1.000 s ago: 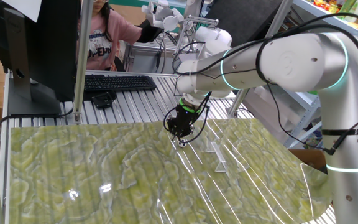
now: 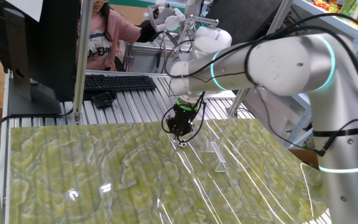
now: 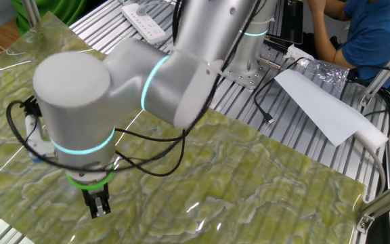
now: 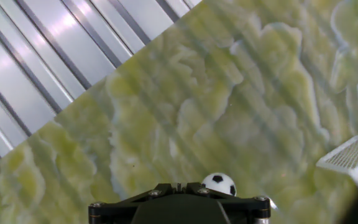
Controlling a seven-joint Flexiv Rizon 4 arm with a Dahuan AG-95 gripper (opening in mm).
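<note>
A small black-and-white soccer ball (image 2: 183, 144) rests on the green marbled board, just below my gripper (image 2: 178, 133) in exterior view 1. From the wrist camera, the ball (image 4: 220, 183) shows to the right of my gripper, outside the fingers and partly hidden behind them. The fingertips sit close together with nothing visible between them. A small white goal with a net (image 4: 350, 155) stands farther right in the wrist view; the same goal (image 2: 217, 157) is right of the ball in exterior view 1. Exterior view 2 shows the gripper (image 3: 99, 207) pointing down, its fingers close together.
The green board (image 2: 92, 168) is mostly bare to the left and front. Beyond its far edge lie metal slats, a keyboard (image 2: 120, 83) and a monitor stand (image 2: 27, 87). A power strip (image 3: 144, 24) and a white sheet (image 3: 320, 105) lie off the board. Loose cables loop round the arm.
The arm's wrist and forearm have shifted slightly left in exterior view 1, and the gripper hangs a little more upright. Ball and goal show no clear movement.
</note>
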